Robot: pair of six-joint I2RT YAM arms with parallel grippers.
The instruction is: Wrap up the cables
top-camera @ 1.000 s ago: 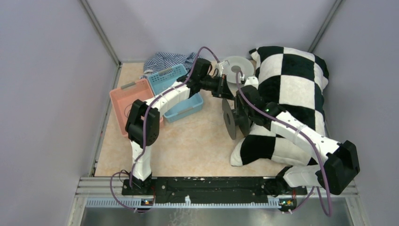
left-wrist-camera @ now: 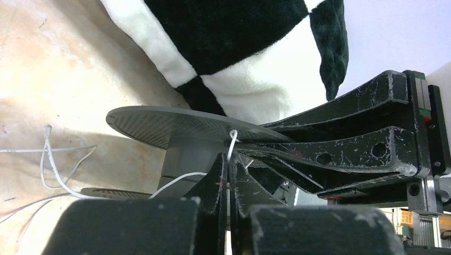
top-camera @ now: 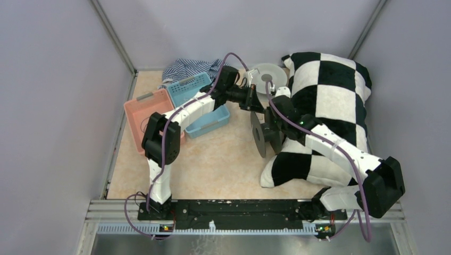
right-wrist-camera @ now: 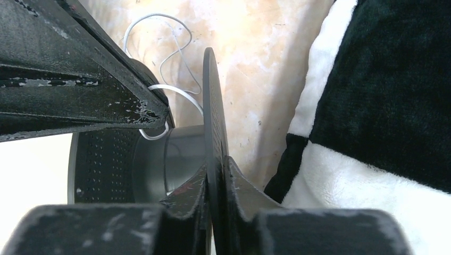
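A grey spool (top-camera: pixel 259 137) stands on its round flanges on the table, its drum (left-wrist-camera: pixel 183 159) showing between them. My left gripper is shut with a white cable (left-wrist-camera: pixel 178 179) pinched at its tips, above the drum. From there the cable runs across the drum to loose loops (left-wrist-camera: pixel 52 159) on the table. My right gripper has one finger on each side of the flange (right-wrist-camera: pixel 215 106) nearer the pillow. Whether those fingers press on the flange cannot be told. In the right wrist view, the left fingers (right-wrist-camera: pixel 122 109) hide part of the drum.
A black-and-white checkered pillow (top-camera: pixel 335 98) lies close on the spool's right. To the left sit a pink basket (top-camera: pixel 135 125) and a blue basket (top-camera: pixel 208 127). A white round object (top-camera: pixel 274 71) and striped cloth (top-camera: pixel 183 69) are at the back. The front middle table is clear.
The right arm has shifted slightly around the spool. The left arm, the spool and the pillow look unmoved.
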